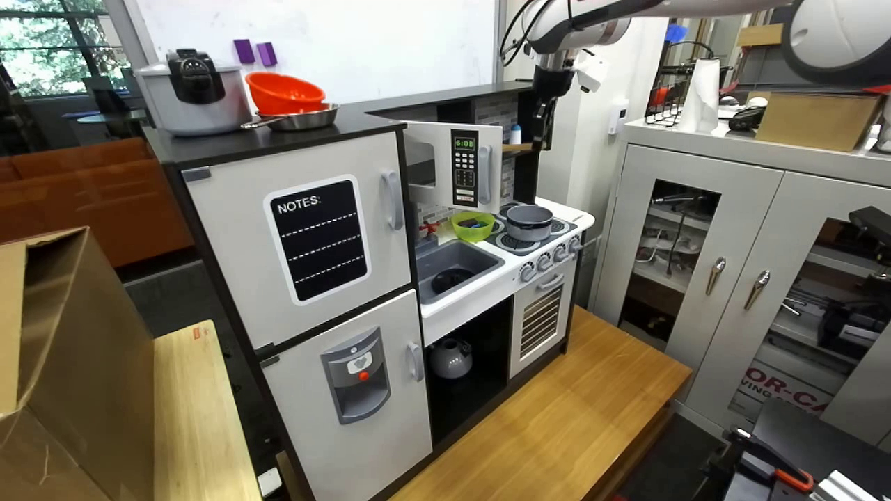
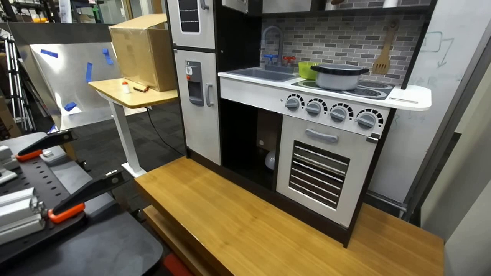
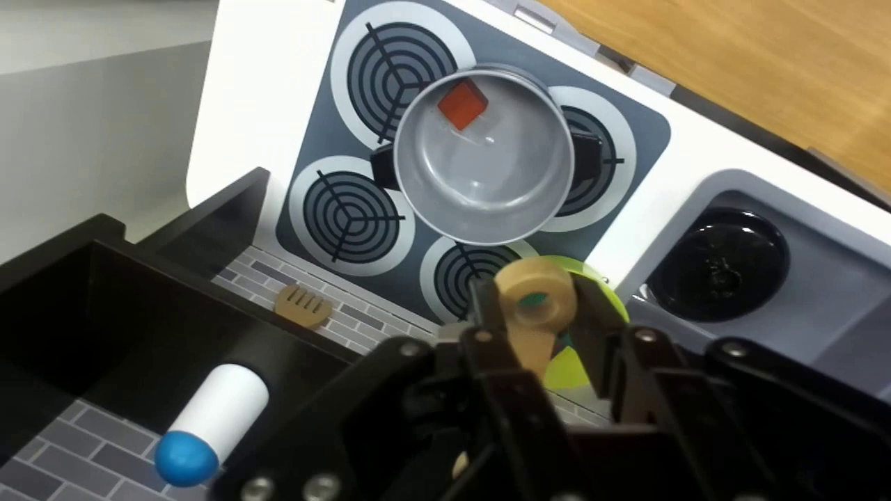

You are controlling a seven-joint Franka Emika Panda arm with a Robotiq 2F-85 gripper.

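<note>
A wooden utensil (image 3: pixel 534 321) with a hole in its end is between the fingers of my gripper, which is shut on it. In exterior view 1 my gripper (image 1: pixel 542 142) hangs high over the stove side of the toy kitchen, close to the upper shelf. The utensil (image 1: pixel 518 147) sticks out leftward from it, partly behind the open microwave door (image 1: pixel 451 164). Below, in the wrist view, a grey pot (image 3: pixel 484 179) with a red block (image 3: pixel 463 104) inside sits on the stove. Exterior view 2 does not show the gripper.
Close by on the dark shelf (image 3: pixel 175 317) stands a white bottle with a blue cap (image 3: pixel 209 426). A slotted spatula (image 2: pixel 382 57) hangs on the brick backsplash. Beside the pot is a green bowl (image 2: pixel 307 70), left of it the sink (image 1: pixel 459 268).
</note>
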